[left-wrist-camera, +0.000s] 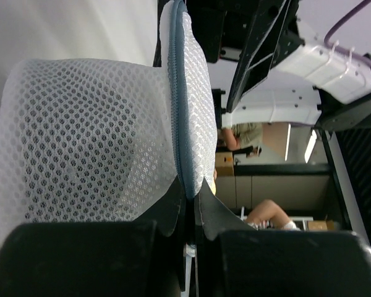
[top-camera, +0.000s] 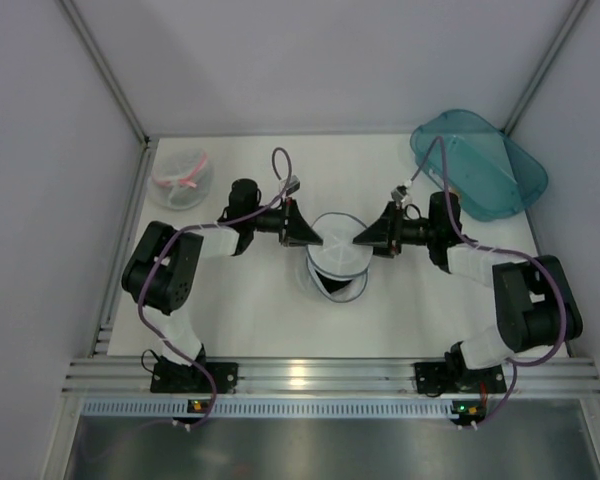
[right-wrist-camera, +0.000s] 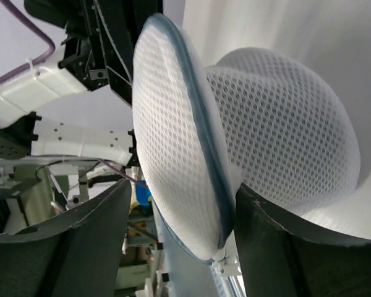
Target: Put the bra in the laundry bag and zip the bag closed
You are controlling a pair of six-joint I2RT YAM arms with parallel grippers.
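Observation:
A white mesh laundry bag [top-camera: 338, 245] with blue-grey zipper edging is held up at the table's centre, dark cloth [top-camera: 332, 283] visible inside its lower part. My left gripper [top-camera: 310, 240] is shut on the bag's zipper edge at its left side. My right gripper [top-camera: 372, 240] stands open at the bag's right side; in the right wrist view the zipper edge [right-wrist-camera: 207, 142] runs down between its fingers.
A teal tray [top-camera: 480, 160] lies at the back right and a round mesh bag with pink trim [top-camera: 180, 178] at the back left. The front and middle back of the table are clear.

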